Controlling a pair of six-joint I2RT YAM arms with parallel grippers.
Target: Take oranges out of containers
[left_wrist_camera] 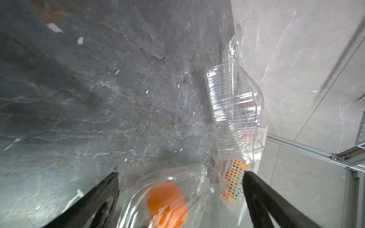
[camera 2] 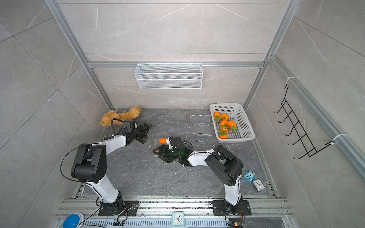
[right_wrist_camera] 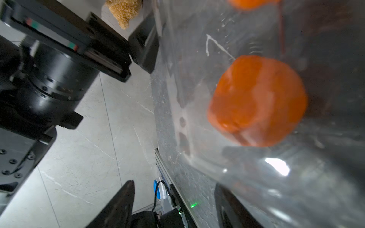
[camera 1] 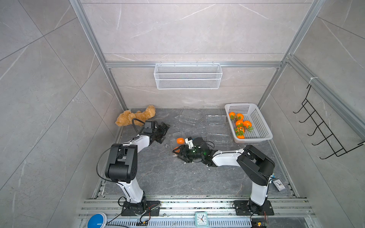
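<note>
A clear plastic container point(left_wrist_camera: 133, 212) with oranges stands mid-table. One orange point(camera 1: 180, 141) shows above my right gripper point(camera 1: 178, 153); another point(right_wrist_camera: 256, 100) is partly hidden behind that gripper in the top views and large through the plastic in the right wrist view. My right gripper is at the container's wall; how far its fingers stand apart is hard to see. My left gripper point(camera 1: 164, 131) is open above and left of the container, with nothing between its fingers.
A white basket point(camera 1: 257, 129) of oranges with leaves is at the back right. Empty clear containers point(camera 1: 216, 120) lie along the back, a teddy bear point(camera 1: 125, 118) at the back left. The front of the table is mostly clear.
</note>
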